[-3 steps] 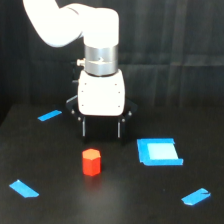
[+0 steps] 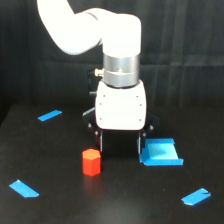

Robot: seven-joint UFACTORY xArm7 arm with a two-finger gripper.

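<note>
A small red block (image 2: pixel 91 162) rests on the black table, left of centre. To the right lies a blue square (image 2: pixel 160 159) with a paler, almost white area inside it; part of its left side is close behind or beside my gripper's finger. My gripper (image 2: pixel 120 147) hangs pointing down between the two, its white hand above and its dark fingers spread apart. Nothing shows between the fingers, and the red block sits apart from them, to the left and nearer the camera.
Strips of blue tape mark the table at the back left (image 2: pixel 50 115), front left (image 2: pixel 24 188) and front right (image 2: pixel 196 197). A dark curtain (image 2: pixel 185 60) hangs behind. The front middle of the table is clear.
My arm has moved to the right and somewhat lower in the view, toward the blue square. The red block and the blue square stay where they were; the fingers are still apart.
</note>
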